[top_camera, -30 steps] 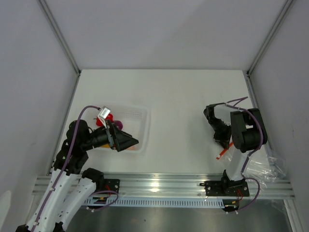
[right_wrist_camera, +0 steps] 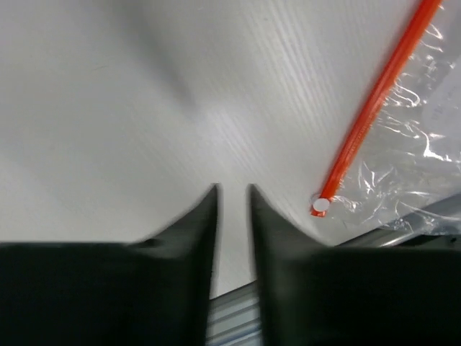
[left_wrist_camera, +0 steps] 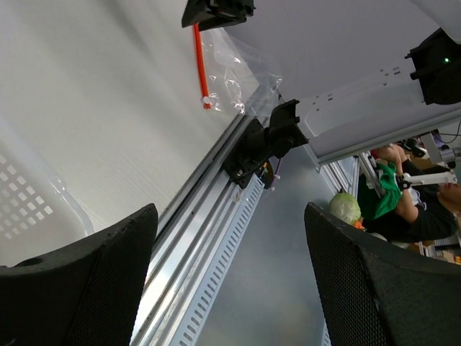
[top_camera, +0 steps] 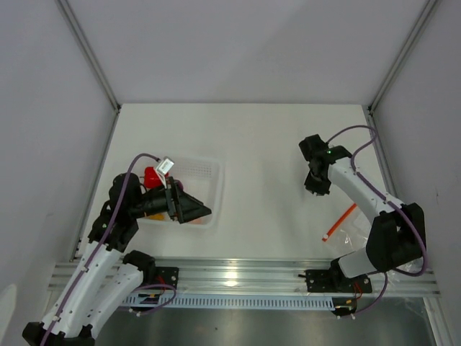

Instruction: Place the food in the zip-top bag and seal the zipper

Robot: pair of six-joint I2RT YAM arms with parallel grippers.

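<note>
The clear zip top bag (top_camera: 354, 232) lies flat at the table's right front, its orange zipper strip (top_camera: 339, 223) slanting along the left side. In the right wrist view that strip (right_wrist_camera: 374, 104) ends in a pale round slider (right_wrist_camera: 320, 205). My right gripper (top_camera: 317, 190) is above and left of the bag, fingers slightly apart with bare table showing between them. Food pieces sit in the white basket (top_camera: 216, 191): a red one (top_camera: 151, 177), and an orange-yellow one (top_camera: 155, 216). Above the basket, my left gripper is partly open and empty; its arm hides part of the food.
The middle and back of the table (top_camera: 259, 158) are clear. A metal rail (top_camera: 230, 267) runs along the front edge. My right forearm partly covers the bag in the top view.
My right gripper has swung back and away from the zipper strip, uncovering more of it. The bag has shifted slightly. My left gripper has moved a little to the right over the basket.
</note>
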